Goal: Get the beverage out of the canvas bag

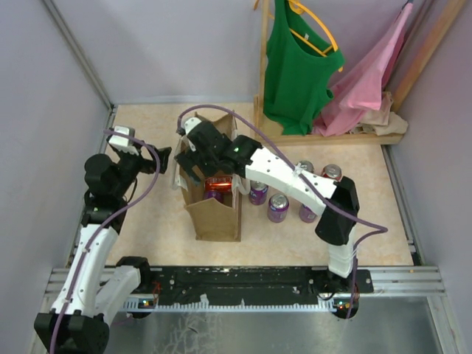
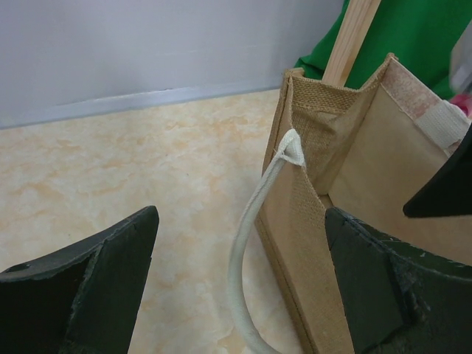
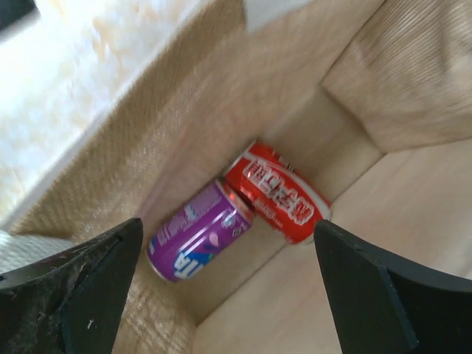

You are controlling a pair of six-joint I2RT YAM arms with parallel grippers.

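The tan canvas bag (image 1: 219,221) stands with its mouth up in the middle of the table. Inside it lie a red can (image 3: 276,192) and a purple can (image 3: 200,231), end to side on the bottom. Over the bag's mouth hangs my right gripper (image 1: 189,164), open and empty; in the right wrist view both cans show beyond and between its fingers. My left gripper (image 1: 158,158) is open to the left of the bag, apart from it. A pale bag handle (image 2: 240,258) shows beyond its fingers (image 2: 383,287) in the left wrist view.
Several cans, among them a purple can (image 1: 278,207), stand upright right of the bag, partly under my right arm. A wooden rack with a green top (image 1: 299,74) and pink garment (image 1: 361,81) is at the back right. Table left of the bag is clear.
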